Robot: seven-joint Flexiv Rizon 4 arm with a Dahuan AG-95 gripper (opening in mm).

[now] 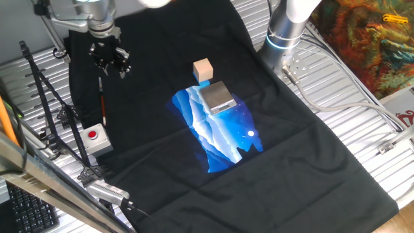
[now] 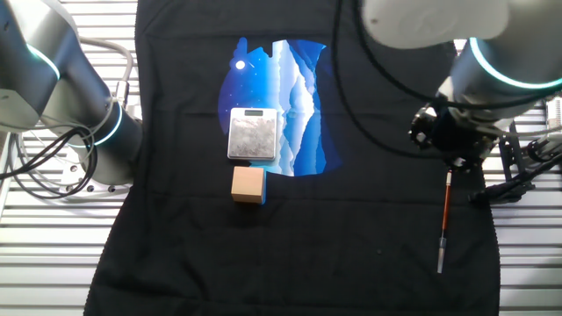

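Observation:
A small tan wooden block (image 1: 203, 69) lies on the black cloth, right beside a flat silver digital scale (image 1: 218, 96). Exterior view 2 shows the same block (image 2: 248, 185) just below the scale (image 2: 253, 136) in the picture, its top plain and clear. My gripper (image 1: 115, 68) hangs over the cloth's upper left in exterior view 1, well away from both. Its dark fingers look spread, with nothing visible between them. In exterior view 2 the gripper (image 2: 448, 145) is at the right, partly crossed by a dark cable.
Under part of the scale is a blue mountain picture (image 1: 210, 133). A thin brush-like stick (image 1: 102, 103) lies near the gripper. A box with a red button (image 1: 94, 138) and a metal frame stand at the left. Much of the black cloth (image 1: 272, 188) is bare.

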